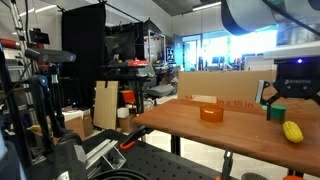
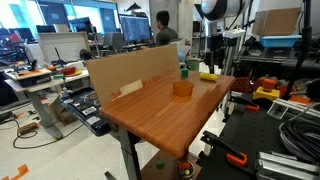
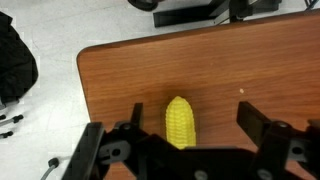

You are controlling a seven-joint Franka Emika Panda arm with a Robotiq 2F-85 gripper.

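Observation:
A yellow, corn-shaped object (image 1: pixel 292 132) lies near the table's right end in exterior view 1. In the wrist view the same yellow object (image 3: pixel 180 124) appears lengthwise between the two fingers, slightly nearer the left one. My gripper (image 1: pixel 291 102) hangs over that end of the table, its fingers wide apart and empty. Exterior view 2 also has the gripper (image 2: pixel 213 44) above the yellow piece (image 2: pixel 208 76), with clear air between them. An orange bowl (image 1: pixel 211 113) rests on the wooden table (image 1: pixel 185 122), left of the gripper. Behind the yellow object stands a green item (image 1: pixel 278 112), partly overlapped by the gripper in exterior view 1.
A tall cardboard panel (image 2: pixel 145 75) runs along one long side of the table. Bare tabletop (image 2: pixel 165 120) stretches from the bowl to the far end from the gripper. The table edge (image 3: pixel 200 36) passes close to the yellow object.

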